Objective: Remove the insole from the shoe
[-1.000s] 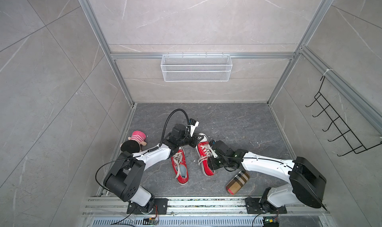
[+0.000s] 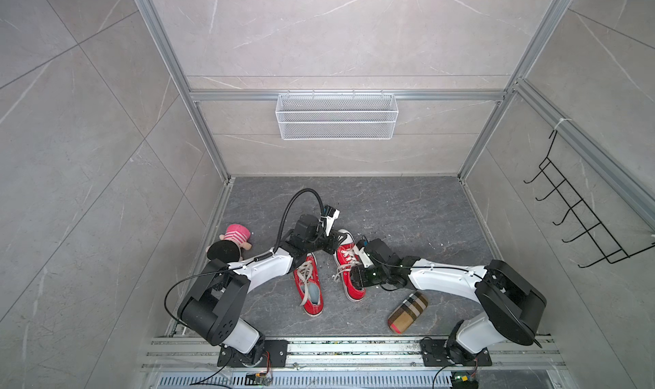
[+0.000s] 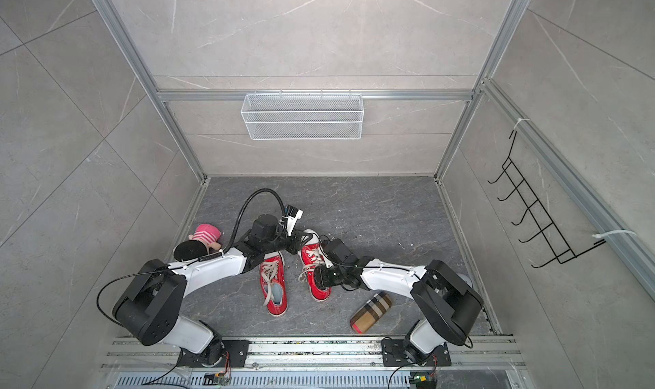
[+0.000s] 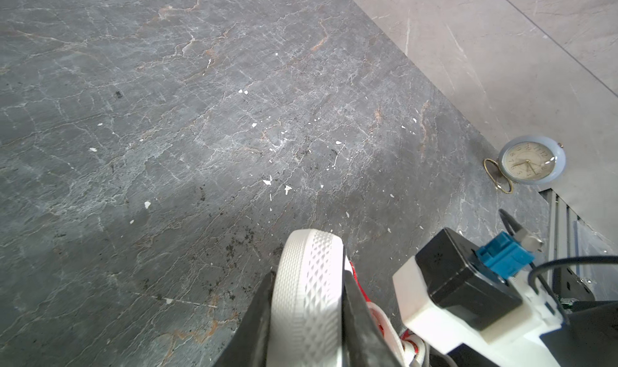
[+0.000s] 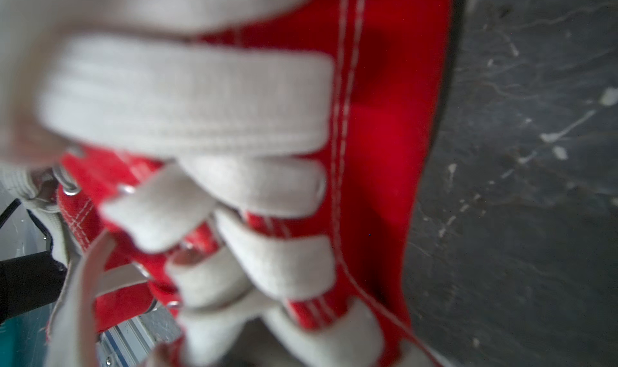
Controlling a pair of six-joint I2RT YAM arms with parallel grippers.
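A red sneaker with white laces (image 2: 346, 256) lies on the floor at the centre, toe away from my arm bases. My left gripper is shut on its white rubber toe (image 4: 307, 270), one finger (image 4: 257, 331) on either side. My right gripper (image 2: 357, 275) is over the heel end of this shoe, at its opening, and stands open. In the right wrist view the crossed laces (image 5: 193, 96) and red canvas (image 5: 392, 109) fill most of the picture, with neither fingers nor insole showing. The arm hides the shoe's opening from above.
A second red sneaker (image 2: 314, 305) rests just left, its grey insole (image 2: 314, 292) visible inside. A plaid pouch (image 2: 408, 312) lies right of the shoes, a pink-hatted doll (image 2: 237, 234) by the left wall. Toward the back wall, the floor (image 2: 409, 204) is free.
My right gripper has moved slightly left, its upper arm swinging inward. The held shoe has shifted slightly left, together with my left gripper, which keeps its grip on the toe.
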